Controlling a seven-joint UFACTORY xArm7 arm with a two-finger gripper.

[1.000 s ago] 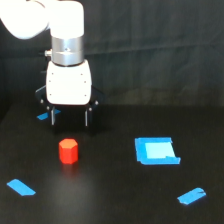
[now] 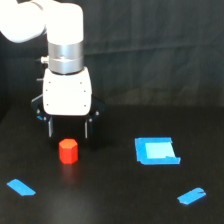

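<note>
A small red block (image 2: 68, 151), six-sided in outline, stands on the black table toward the left. My gripper (image 2: 68, 129) points down with its dark fingers spread open, one to each side, and nothing is between them. In the picture its fingertips end just above the block's top edge. Whether they are over the block or slightly behind it, I cannot tell from this view. The block looks untouched.
To the right, a white square (image 2: 159, 150) framed with blue tape lies on the table. Single strips of blue tape mark the front left (image 2: 20, 187) and front right (image 2: 191, 196). Bare table lies between the block and the square.
The arm has come down, bringing my open gripper closer to the red block in the picture. The block and the taped square have stayed in place.
</note>
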